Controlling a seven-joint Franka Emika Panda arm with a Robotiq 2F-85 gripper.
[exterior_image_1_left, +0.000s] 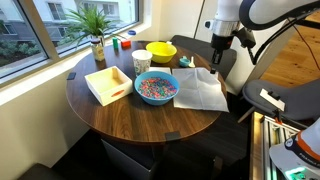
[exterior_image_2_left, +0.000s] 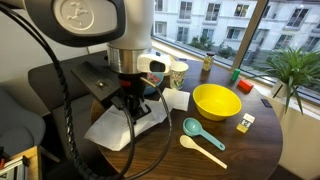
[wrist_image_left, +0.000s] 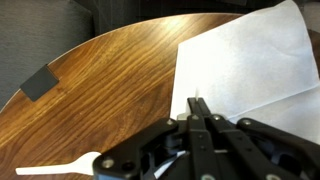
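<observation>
A white sheet of cloth or paper (exterior_image_1_left: 200, 92) lies on the right side of the round wooden table, a crease running across it in the wrist view. My gripper is shut over this white sheet (wrist_image_left: 235, 65), pointing down at it. Nothing clearly shows between the fingertips; whether a thin bit of the sheet is pinched there, I cannot tell. From the second exterior view, the arm stands in front of the sheet (exterior_image_2_left: 112, 130) and covers part of it.
A blue bowl of colourful pieces (exterior_image_1_left: 156, 88) stands left of the sheet. Behind are a yellow bowl (exterior_image_2_left: 217, 103), a teal spoon (exterior_image_2_left: 203, 133) and a white spoon (exterior_image_2_left: 203, 151). A pale box (exterior_image_1_left: 108, 84) sits farther left. The table's front is clear.
</observation>
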